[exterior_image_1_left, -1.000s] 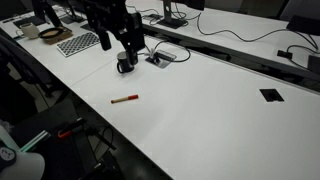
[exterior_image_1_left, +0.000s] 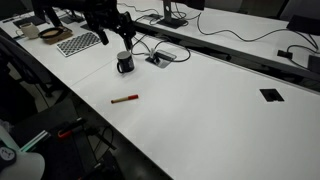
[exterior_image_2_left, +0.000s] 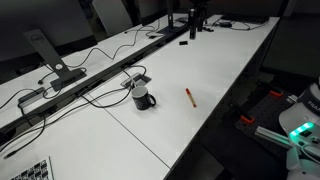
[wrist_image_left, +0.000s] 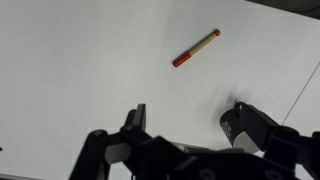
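My gripper (exterior_image_1_left: 116, 42) hangs high over the far left part of the white table, its dark fingers spread apart with nothing between them. In the wrist view the open gripper shows at the bottom. A black mug (exterior_image_1_left: 125, 62) stands upright on the table. Part of the mug (wrist_image_left: 229, 126) is hidden behind the right finger in the wrist view. Apart from the mug lies a marker (exterior_image_1_left: 125, 99) with a red end and a pale barrel; the marker (wrist_image_left: 197, 47) is seen whole above the fingers in the wrist view.
Behind the mug (exterior_image_2_left: 143, 98) lie cables and a metallic piece (exterior_image_1_left: 165, 55). Monitor stands line the back edge. A small black square (exterior_image_1_left: 271, 94) lies on the right side, while the middle of the table is clear. A black-and-white checkerboard (exterior_image_1_left: 78, 43) rests at far left.
My gripper has moved toward the top of exterior view 1, uncovering more of the mug. The mug and the marker have stayed in place.
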